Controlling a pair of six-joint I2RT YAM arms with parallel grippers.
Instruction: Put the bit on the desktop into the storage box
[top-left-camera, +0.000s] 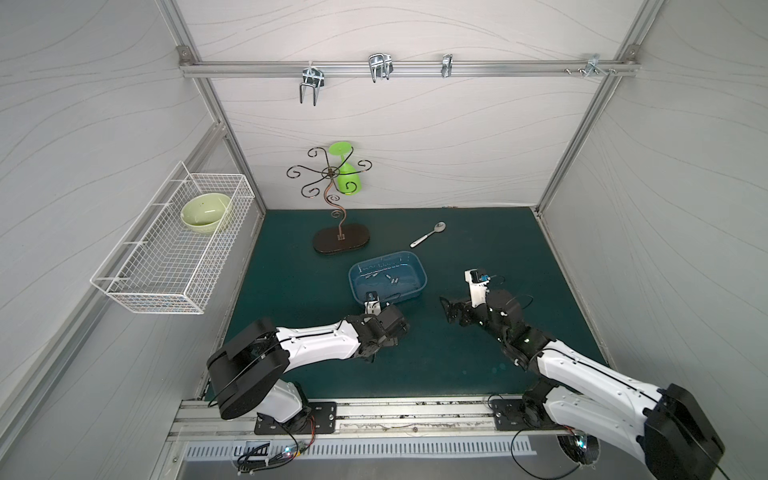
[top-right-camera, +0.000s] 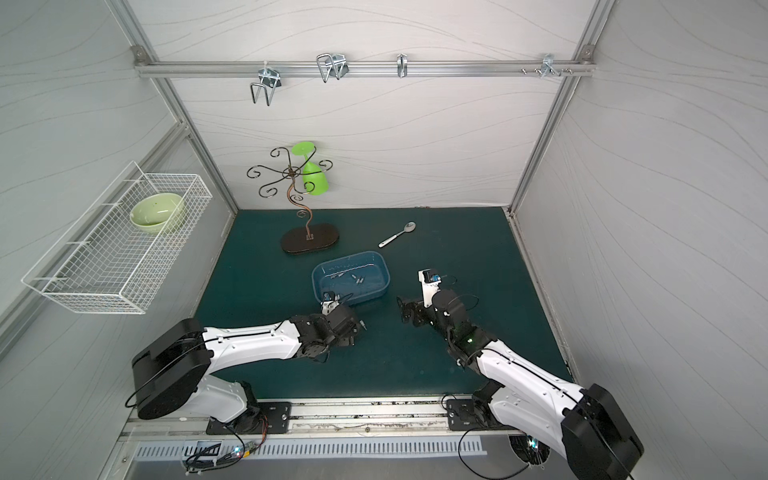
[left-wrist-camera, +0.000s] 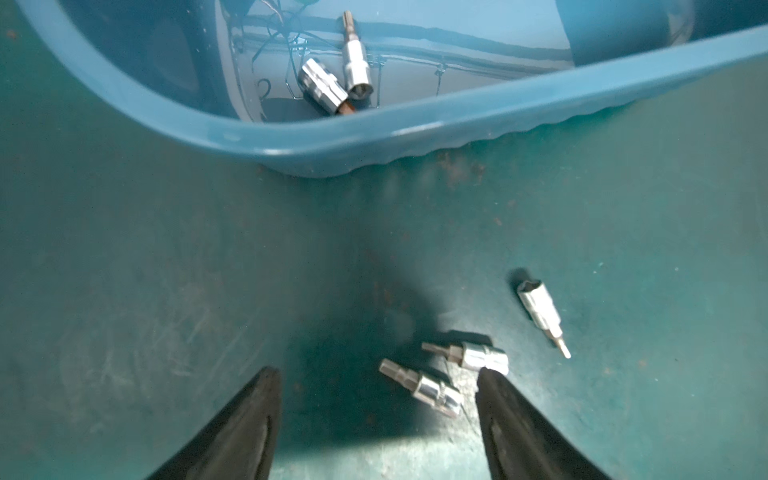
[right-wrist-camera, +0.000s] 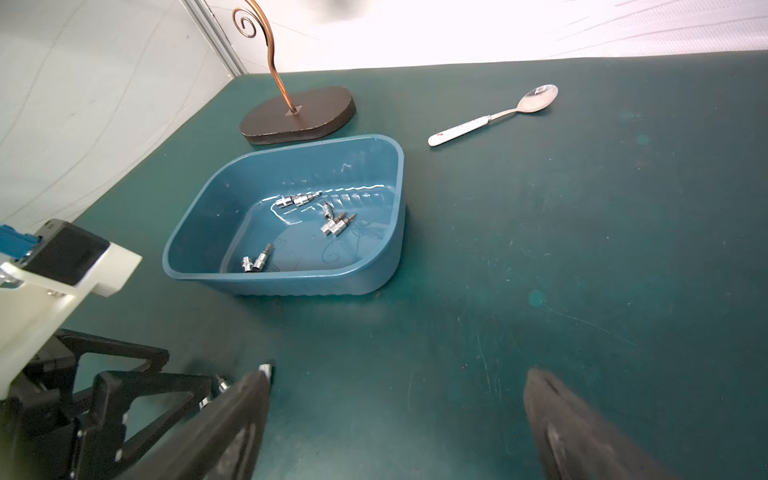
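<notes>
A blue plastic box (right-wrist-camera: 384, 160) holds several bits. On the desktop in front of it, in the left wrist view, three bits lie: one (left-wrist-camera: 540, 308) to the right and a pair (left-wrist-camera: 436, 393) close together between the fingertips of my left gripper, which hovers open over them, holding nothing. My right gripper stands open to the right of the box, its fingers empty. In the top views the left gripper's body hides most of these loose bits.
A spoon (top-left-camera: 425, 235) lies behind the box, and an ornamental metal stand (top-left-camera: 340, 239) is at the back left. A wire basket (top-left-camera: 140, 284) with a green bowl (top-left-camera: 204, 209) hangs on the left wall. The desktop's right side is largely clear.
</notes>
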